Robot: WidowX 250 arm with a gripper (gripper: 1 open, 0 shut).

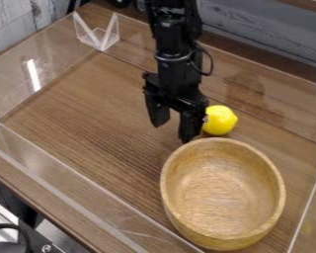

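The black robot arm point(174, 59) reaches down from the top centre. Its gripper point(177, 121) hangs open over the wooden floor just left of a yellow lemon-like object point(219, 120), with one finger close beside it. Below them at the lower right stands a large wooden bowl point(223, 198), empty.
A clear plastic holder point(98, 32) stands at the top left. Clear walls border the wooden surface. A black cable lies at the bottom left corner. The left and middle of the surface are clear.
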